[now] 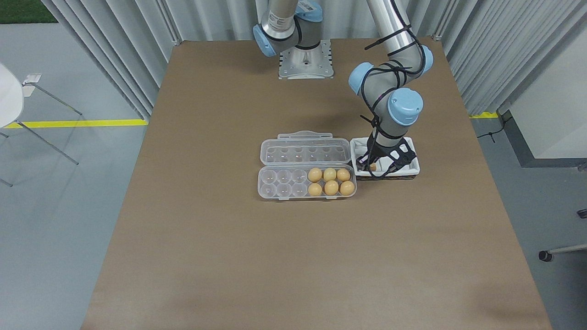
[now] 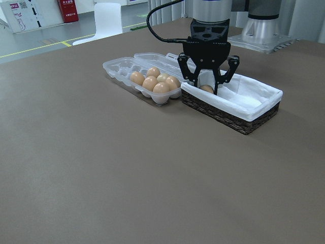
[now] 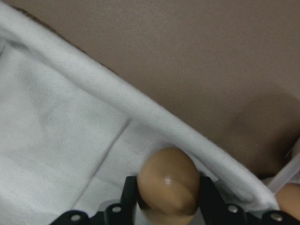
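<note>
My gripper is down inside the white-lined wicker basket, its fingers on either side of a brown egg at the basket's corner; in the wrist view both fingers appear to touch the egg. The clear plastic egg carton lies open directly left of the basket in the front view, with several eggs in the right half of its tray and empty cups in the left half.
The arm's base plate stands at the back of the brown table. The table's front and left areas are clear. A white chair stands off the table to the left.
</note>
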